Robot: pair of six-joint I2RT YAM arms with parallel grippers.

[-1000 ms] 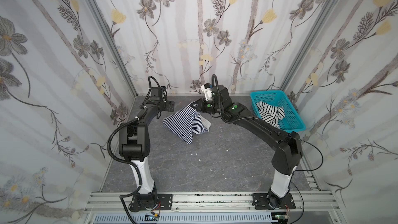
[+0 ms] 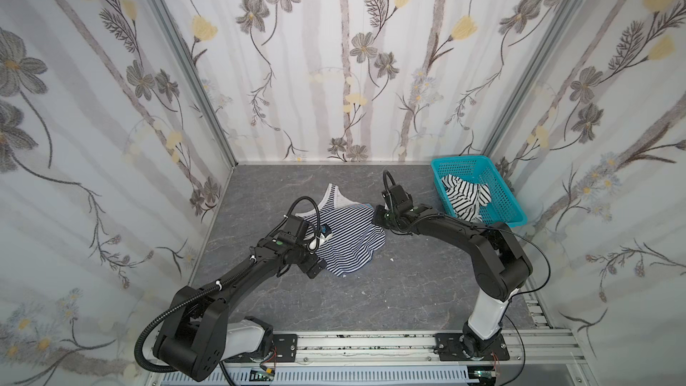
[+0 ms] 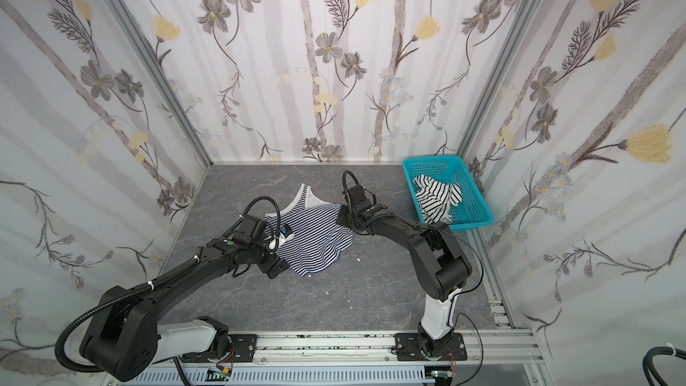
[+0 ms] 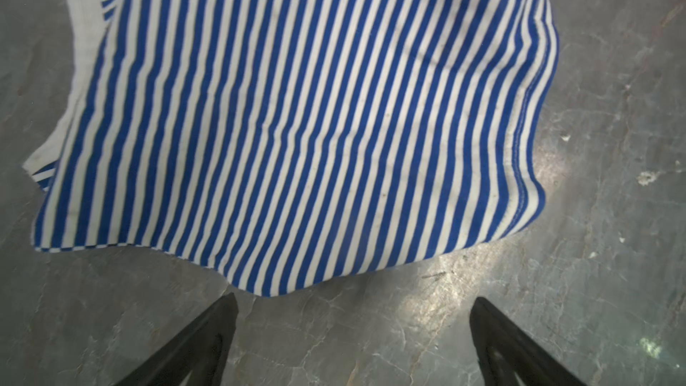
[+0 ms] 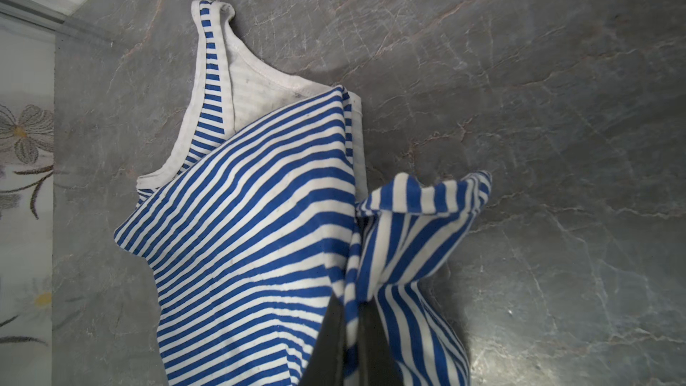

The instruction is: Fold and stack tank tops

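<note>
A blue-and-white striped tank top (image 2: 350,232) lies partly folded and rumpled on the grey table, its white-trimmed shoulder strap pointing to the back. In the right wrist view, a gathered edge of the tank top (image 5: 278,243) is pinched where my right gripper is shut on the cloth. Over the garment's near-left side is my left gripper (image 2: 319,269). The left wrist view has its fingers (image 4: 207,336) wide apart, bare table between them and the tank top's hem (image 4: 286,286) just beyond.
A turquoise basket (image 2: 511,203) at the back right holds another striped garment (image 2: 466,196), black and white. The table (image 2: 400,293) is clear in front of the tank top, apart from small specks.
The right gripper has come toward the front with the cloth, which now lies flatter on the table. My left gripper has swung from the far left to the near-left side of the garment.
</note>
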